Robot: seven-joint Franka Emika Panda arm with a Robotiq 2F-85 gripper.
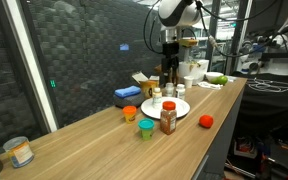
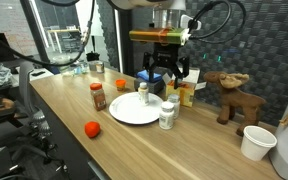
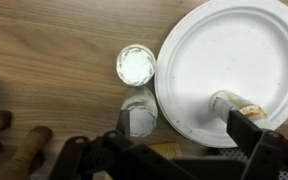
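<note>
In the wrist view my gripper is open, its dark fingers spread wide above the table, with nothing held between them. One white-capped bottle (image 3: 138,112) lies near the left finger; another white-capped bottle (image 3: 136,65) stands just beyond it, both beside the white plate (image 3: 199,45). A third small bottle (image 3: 239,108) is on the plate, close to the right finger. From the second exterior view, my gripper (image 2: 164,74) hangs over the back of the plate (image 2: 134,110), above the plate's bottle (image 2: 143,93) and the two bottles (image 2: 166,117) to its right.
A brown-filled jar (image 1: 168,119), a teal cup (image 1: 146,128), an orange cup (image 1: 130,113) and a red ball (image 1: 206,121) stand around the plate. A moose figure (image 2: 236,97), a yellow box (image 2: 191,88) and a white cup (image 2: 255,142) are nearby. The front-left table has two cans on it.
</note>
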